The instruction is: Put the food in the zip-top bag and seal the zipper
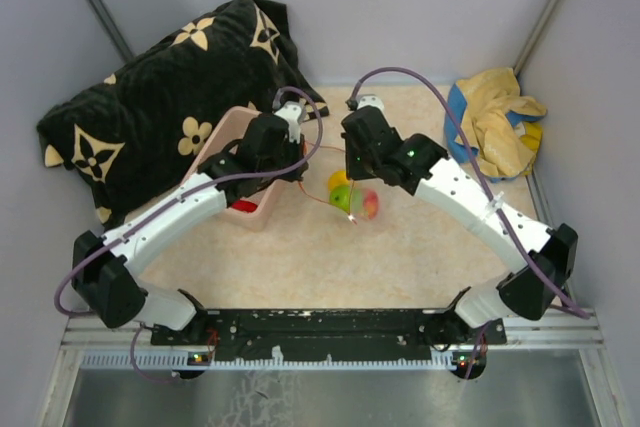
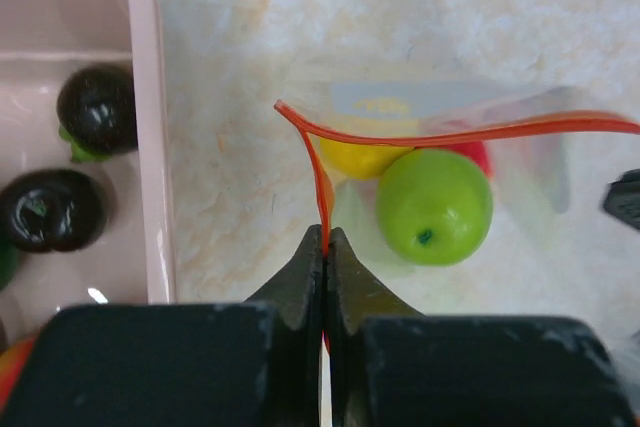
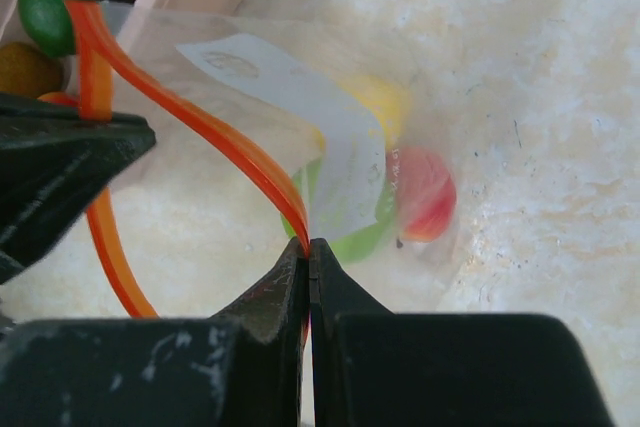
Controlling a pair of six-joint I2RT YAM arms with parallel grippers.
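The clear zip top bag [image 1: 320, 192] with orange zipper strips holds a green apple [image 2: 433, 209], a yellow fruit [image 1: 339, 178] and a red fruit [image 3: 424, 197]. In the left wrist view my left gripper is shut on the orange strip at one side of the bag's mouth. In the right wrist view my right gripper is shut on the zipper strip at the other side, the mouth gaping between them.
A pink bin [image 1: 263, 209] of produce stands left of the bag. A black patterned blanket [image 1: 150, 97] lies behind it, a yellow and blue bag [image 1: 495, 122] at right. The front of the table is clear.
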